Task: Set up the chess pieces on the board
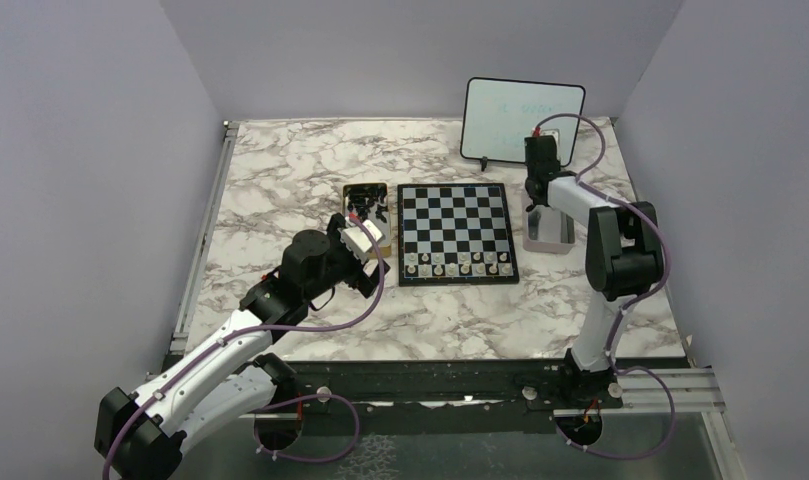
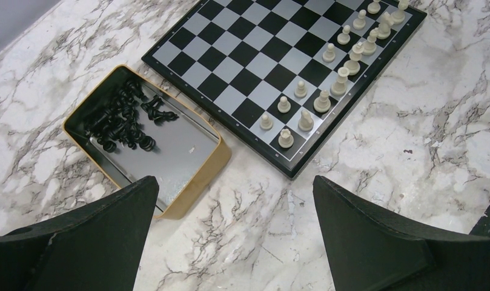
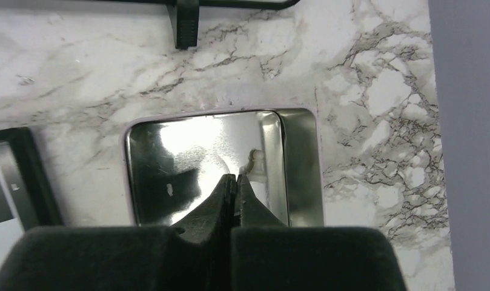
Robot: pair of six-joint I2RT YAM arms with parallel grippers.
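Note:
On the chessboard (image 1: 455, 220), white pieces stand in two rows along the near edge. A bare dark square shows in the pawn row in the left wrist view, where a white rook (image 2: 285, 139) marks the near corner. Black pieces (image 2: 124, 118) lie heaped in the tan-rimmed box (image 2: 197, 191). My left gripper is open above the table near that box, holding nothing. Over the pale-rimmed tray (image 3: 320, 163), my right gripper is shut, with nothing showing between its tips. A small white piece (image 3: 256, 162) lies in that tray, just beyond the fingertips, by the right wall.
A whiteboard (image 1: 520, 115) on a black foot (image 3: 186, 27) stands behind the tray. The grey side wall (image 3: 466, 121) rises on the right. Bare marble table (image 1: 430, 325) lies in front of the board.

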